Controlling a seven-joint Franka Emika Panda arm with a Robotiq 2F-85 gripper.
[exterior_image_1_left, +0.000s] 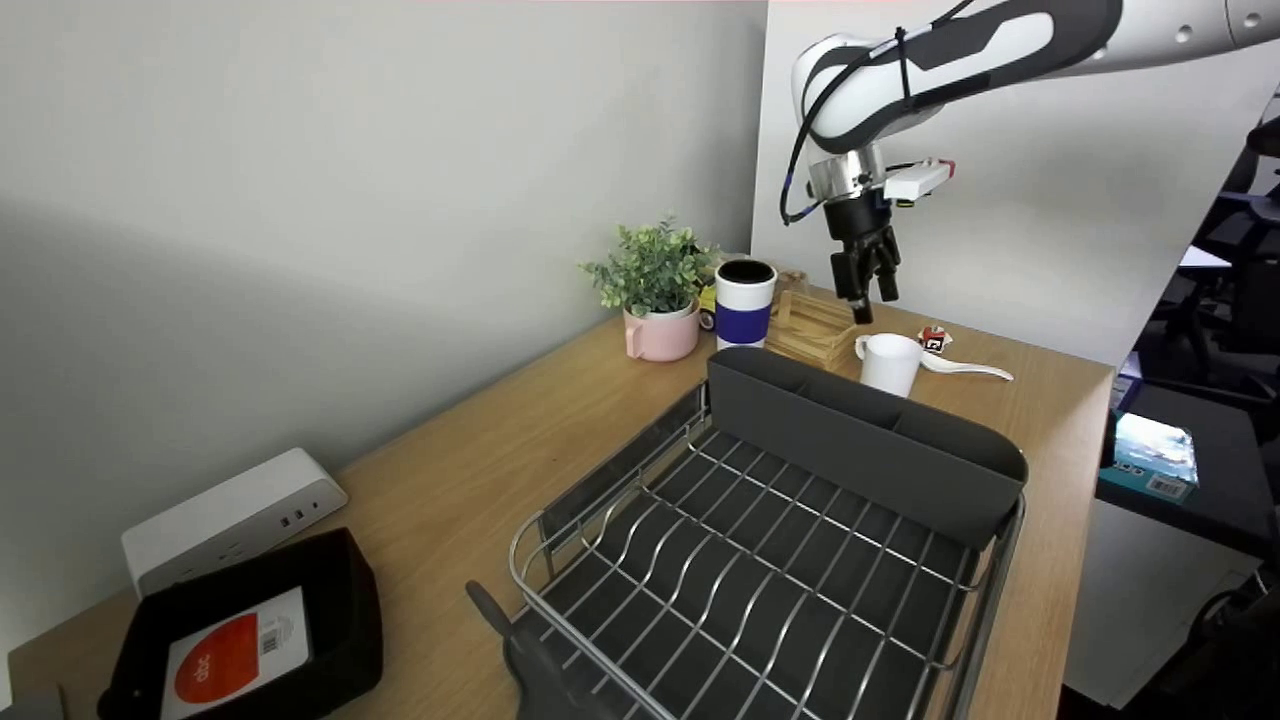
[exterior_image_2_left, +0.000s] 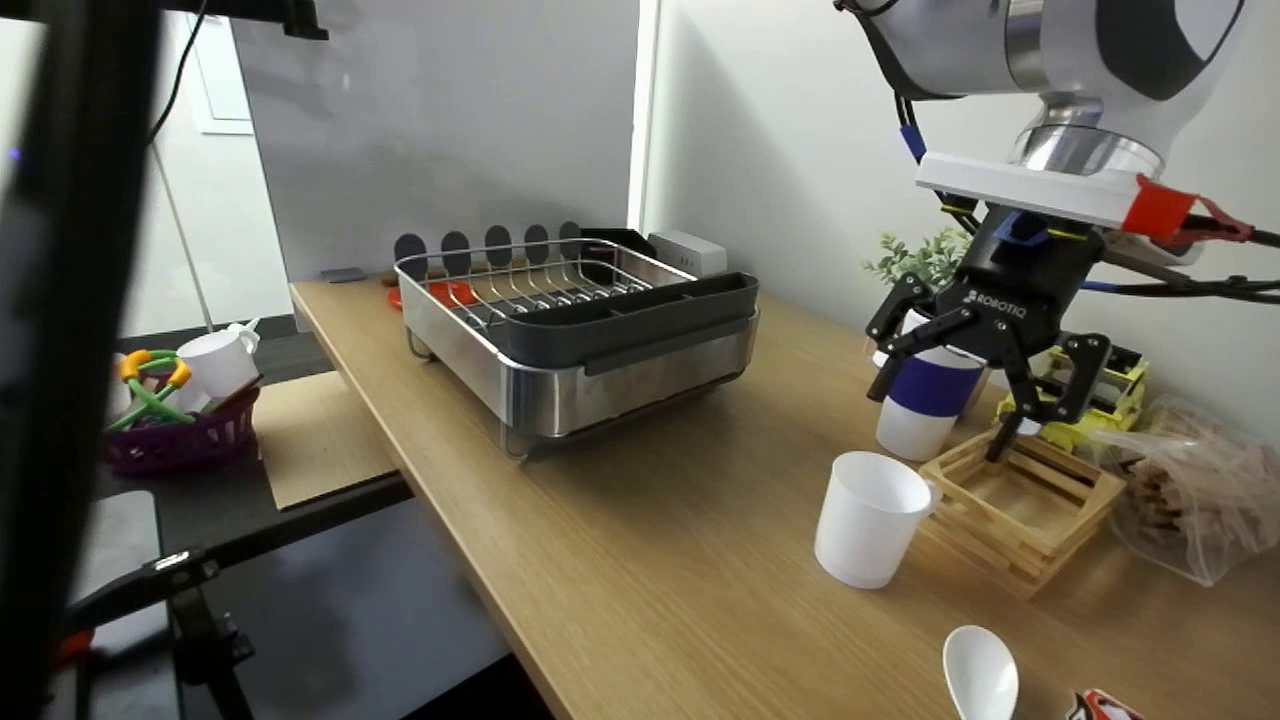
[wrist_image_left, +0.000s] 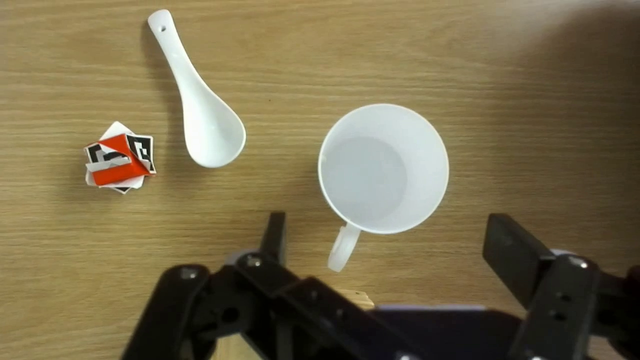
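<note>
My gripper is open above the wooden crate, its fingers spread with nothing between them. In the wrist view a white mug stands upright, beyond and between the two fingertips, its handle pointing toward the gripper. The mug is apart from the fingers. To its left lies a white spoon, bowl toward the mug. A small red, white and black patterned object sits left of the spoon.
A dish rack with a dark cutlery holder fills much of the table. Near the crate are a white cup with a purple band, a potted plant and a bag of wooden pieces. Bare table surrounds the mug's front side.
</note>
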